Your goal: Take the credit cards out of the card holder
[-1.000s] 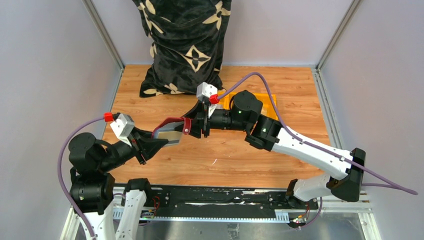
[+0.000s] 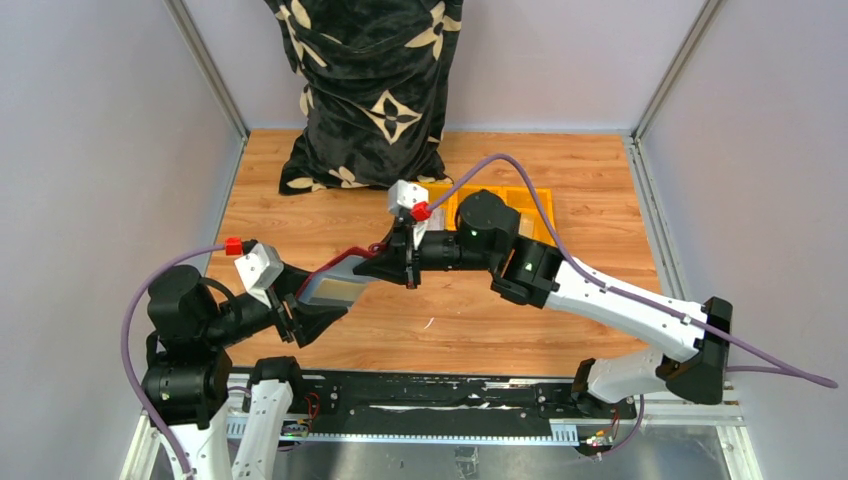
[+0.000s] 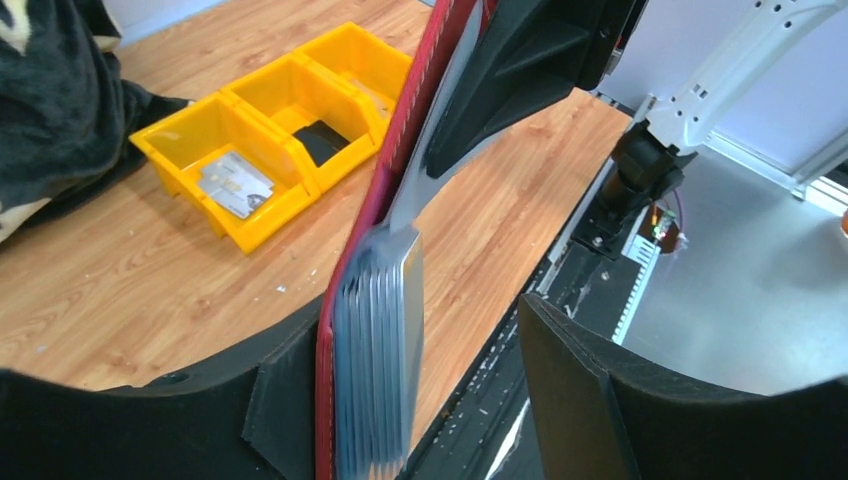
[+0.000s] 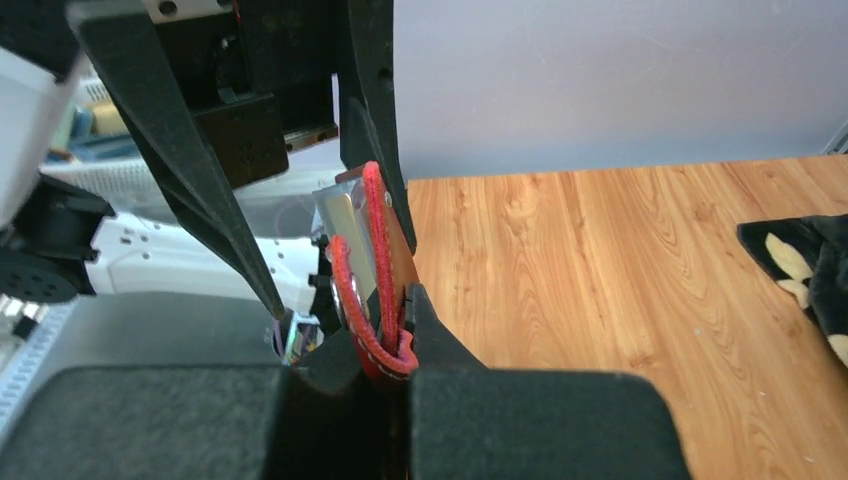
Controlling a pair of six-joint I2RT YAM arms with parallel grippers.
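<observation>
The red card holder (image 2: 333,262) hangs in the air between my grippers, a stack of clear card sleeves (image 3: 375,350) showing at its side in the left wrist view. My right gripper (image 2: 385,262) is shut on the holder's red end (image 4: 385,350). My left gripper (image 2: 310,305) is around the holder's other end, part open, with the sleeves between its fingers and a gap on one side.
A yellow three-compartment tray (image 3: 250,228) at the back holds cards and dark items. A dark patterned cloth (image 2: 360,120) lies at the back left. The front of the wooden table (image 2: 460,330) is clear.
My left gripper has shifted slightly right and down over the last second. The right gripper has moved a little, and more of the clear sleeve area shows from above.
</observation>
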